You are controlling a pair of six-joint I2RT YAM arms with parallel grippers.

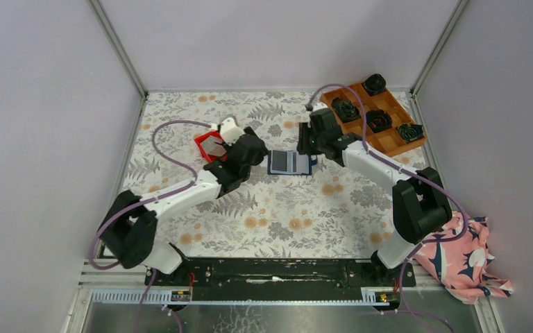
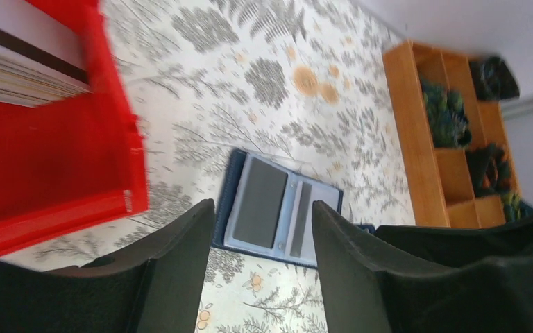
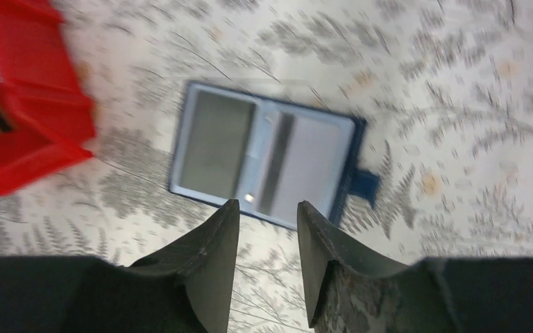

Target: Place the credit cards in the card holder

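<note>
The grey-blue card holder (image 1: 281, 161) lies flat at the table's middle, showing a dark panel, a lighter panel and a slot in the right wrist view (image 3: 305, 166). A red box (image 1: 204, 148) holding stacked cards (image 2: 28, 66) stands to its left, partly under the left arm. My left gripper is above and between box and holder, fingers apart with nothing seen between them. My right gripper hangs above the holder's right part, fingers parted, nothing seen between them.
A wooden compartment tray (image 1: 388, 139) with dark coiled items stands at the back right. The front and left of the patterned table are clear. Pink patterned cloth (image 1: 451, 263) lies off the right front edge.
</note>
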